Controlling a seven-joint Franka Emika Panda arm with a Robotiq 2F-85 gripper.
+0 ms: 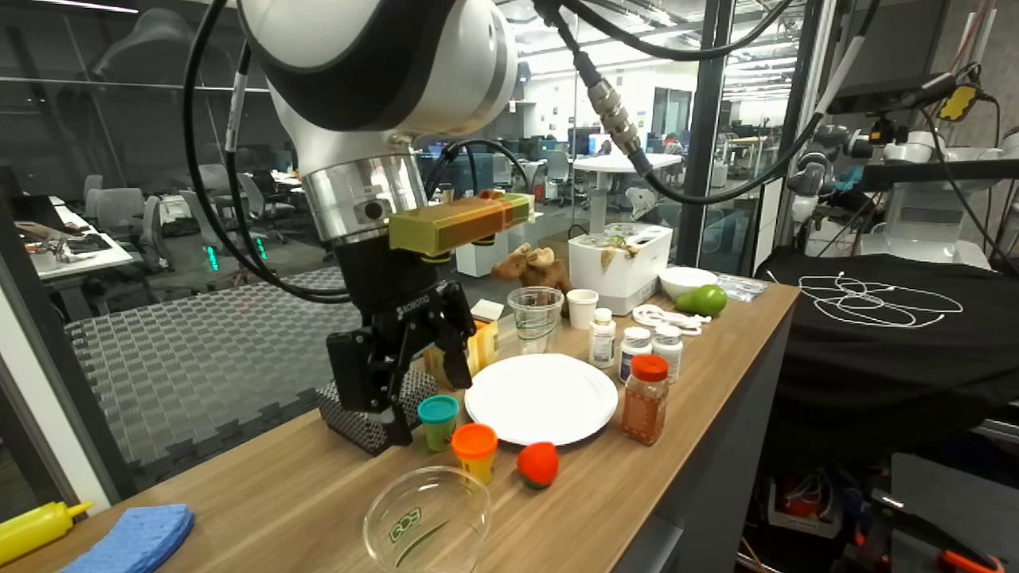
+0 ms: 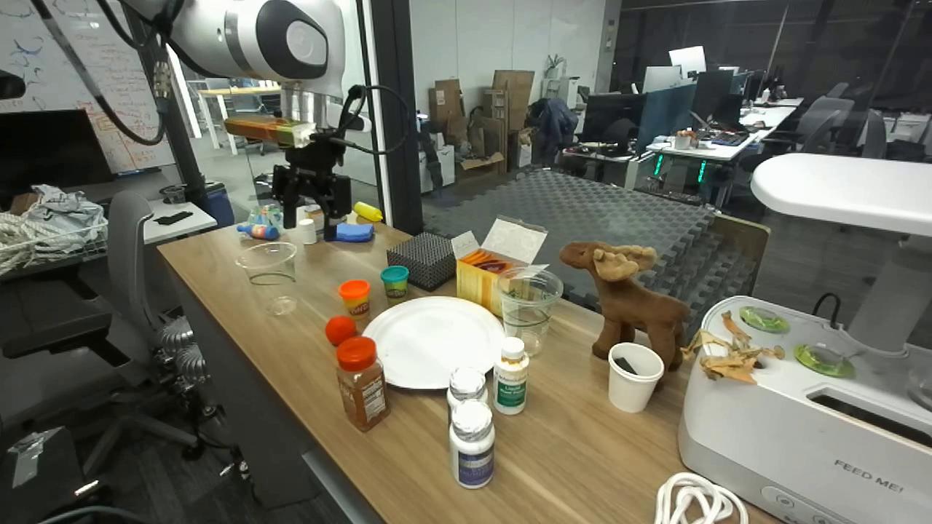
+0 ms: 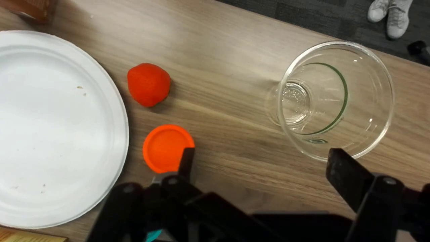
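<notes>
My gripper is open above the table, its two fingers wide apart with nothing between them. Below it in the wrist view, an orange-lidded tub (image 3: 167, 147) shows beside the left finger, which partly covers it. The teal-lidded tub (image 1: 439, 420) stands next to it, mostly hidden by the gripper in the wrist view. A red strawberry-like object (image 3: 149, 84) lies between the white plate (image 3: 60, 121) and a clear plastic cup (image 3: 336, 101). The cup's near rim reaches close to the right finger in the wrist view.
Beyond the plate are a red-capped spice jar (image 2: 362, 384), white pill bottles (image 2: 472, 445), a second clear cup (image 2: 528, 306) and an open yellow box (image 2: 480, 279). A black mesh block (image 2: 423, 260) sits behind the tubs. A blue sponge (image 1: 134, 536) lies at the table's near left.
</notes>
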